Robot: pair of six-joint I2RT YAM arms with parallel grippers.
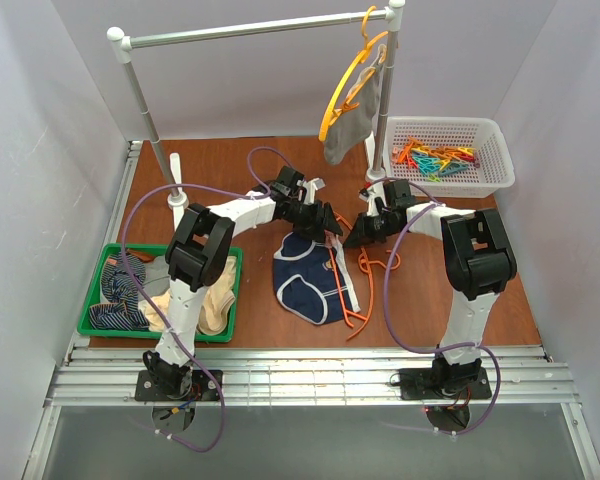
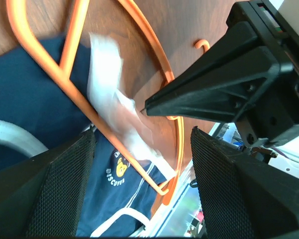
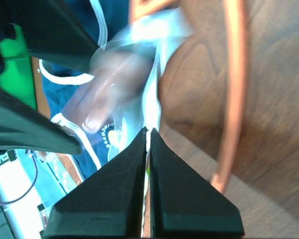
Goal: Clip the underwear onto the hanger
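Observation:
Navy underwear (image 1: 305,280) with white trim lies on the table, an orange hanger bar (image 2: 104,128) across it along its waistband side. The hanger's curved part and hook (image 1: 385,262) lie to the right on bare wood. My left gripper (image 1: 325,220) stands open over the waistband at the upper end; in the left wrist view its fingers straddle the bar and fabric. My right gripper (image 1: 352,238) is shut close by, its tips at the whitish waistband edge in the right wrist view; whether fabric is between them I cannot tell.
A rack (image 1: 250,28) holds a yellow hanger with a grey garment. A green bin (image 1: 230,305) of clothes stands left, a white basket (image 1: 485,170) of coloured clothes pegs back right. Table front right is clear.

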